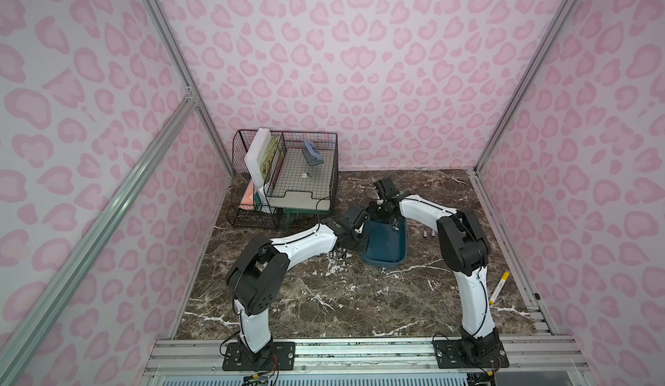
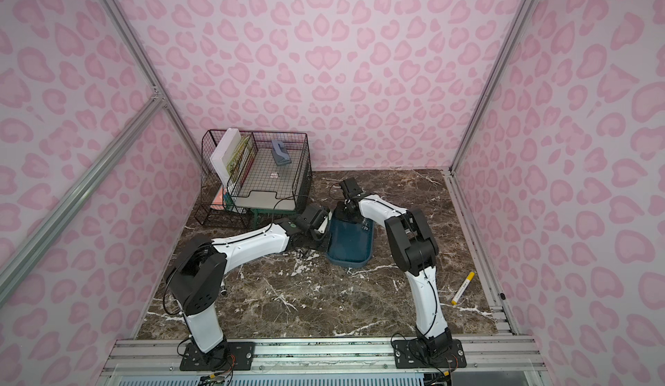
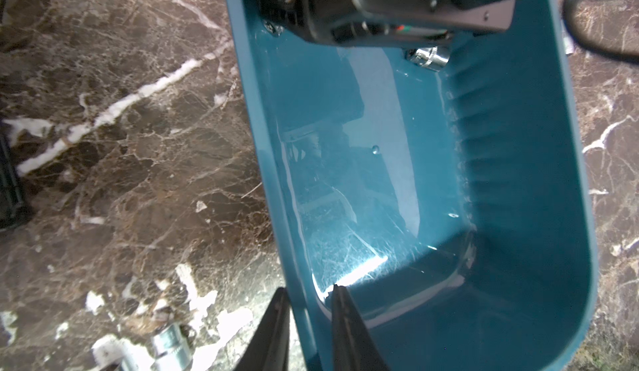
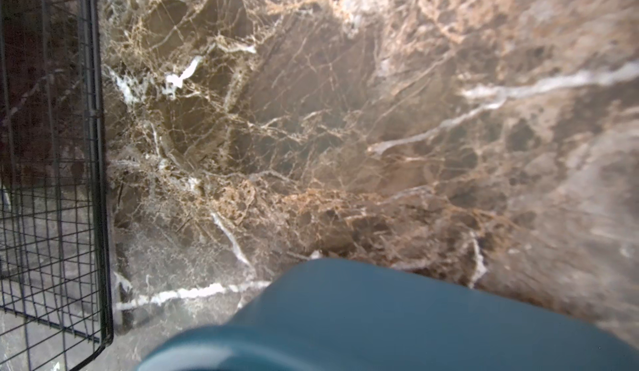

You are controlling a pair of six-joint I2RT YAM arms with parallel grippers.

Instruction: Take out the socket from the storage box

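The teal storage box (image 1: 384, 247) holds small chrome sockets, one (image 3: 427, 57) beside the right gripper in the left wrist view. My left gripper is at the box's left rim, with a fingertip to either side of that wall; whether it touches the wall is unclear. My right gripper (image 1: 377, 209) is over the far end of the box, its fingertips hidden in the outside views and not visible in its wrist view.
A black wire rack (image 1: 325, 164) with books and a grey-blue object stands back left. Small metal pieces (image 3: 171, 347) lie on the marble table outside the box. A yellow-capped marker (image 1: 498, 287) lies front right.
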